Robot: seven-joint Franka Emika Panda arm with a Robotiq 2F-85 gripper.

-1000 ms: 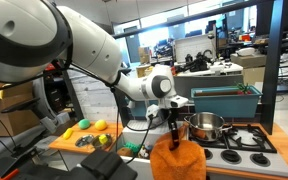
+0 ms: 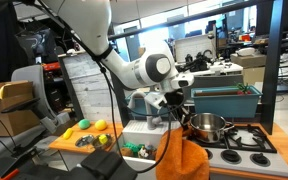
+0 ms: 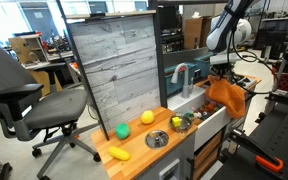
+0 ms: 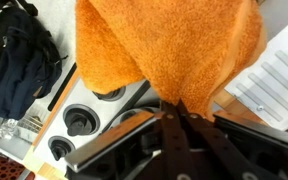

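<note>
An orange towel point(image 2: 181, 156) hangs in front of the counter between the sink and the stove. Its upper end is pinched by my gripper, which is shut on the cloth. In the wrist view the towel point(image 4: 174, 45) spreads out from the fingertips across the upper middle, hiding part of the stove front. The second exterior view shows the towel point(image 3: 226, 93) at the far end of the counter, beneath the white arm.
A steel pot point(image 2: 208, 126) stands on the stove point(image 2: 246, 146) right beside the gripper. Behind it is a teal box point(image 2: 225, 103). The sink point(image 2: 137, 141) holds several small items. Toy fruit, including a yellow banana point(image 3: 119, 153), lies further along the counter.
The arm has lifted its wrist. The towel has shifted a little right and now hangs narrower and more bunched than before.
</note>
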